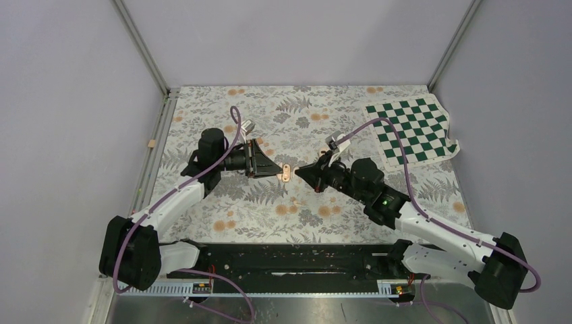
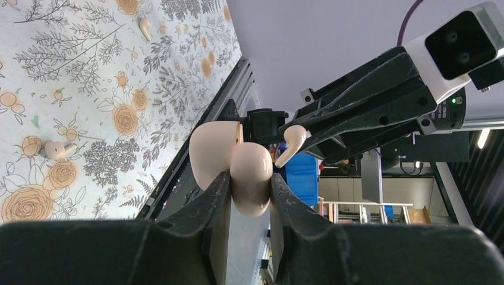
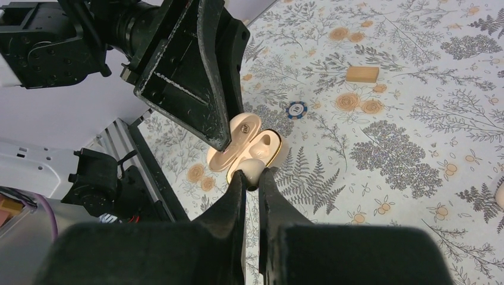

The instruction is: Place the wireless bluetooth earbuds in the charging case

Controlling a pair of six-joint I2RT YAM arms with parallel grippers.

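The charging case (image 3: pixel 265 155) is peach-coloured, with its lid (image 3: pixel 242 132) standing open. My left gripper is closed around it and holds it above the table. One empty well shows in the right wrist view. My right gripper is shut on a pale earbud (image 2: pixel 292 142), whose stem sticks out towards the case. From above, this earbud (image 1: pixel 296 171) is just right of the case (image 1: pixel 286 173), with a small gap between them. Two pale earbud-like pieces (image 2: pixel 57 149) lie apart on the cloth in the left wrist view.
A small wooden block (image 3: pixel 362 74) and a blue-and-white chip (image 3: pixel 296 110) lie on the floral cloth. A green-and-white checkered board (image 1: pixel 413 129) occupies the back right. Much of the cloth's far side is free.
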